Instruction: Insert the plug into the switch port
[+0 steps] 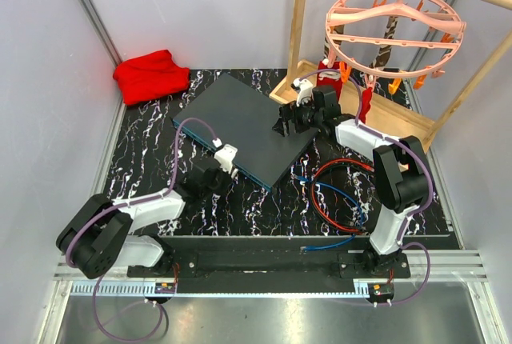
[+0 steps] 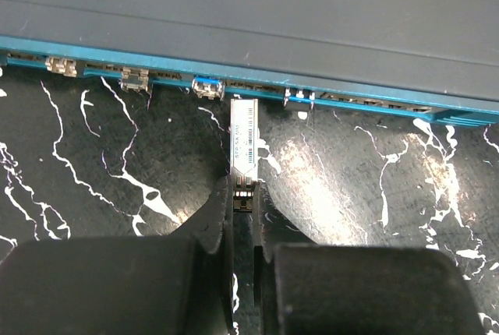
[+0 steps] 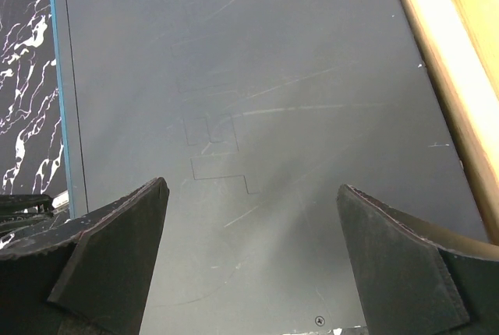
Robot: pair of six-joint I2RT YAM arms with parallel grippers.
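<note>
The dark switch lies tilted on the marble surface, its teal port edge across the upper left wrist view. My left gripper is shut on a silver plug, whose tip points at the port row, just below a blue-marked port and slightly right of it; whether it touches cannot be told. Above the switch's right part, my right gripper stands open, empty; its two fingers frame the switch top in the right wrist view.
A wooden rack with a hanging pink clip ring stands at the back right. Red and blue cables lie front right. A red cloth sits back left.
</note>
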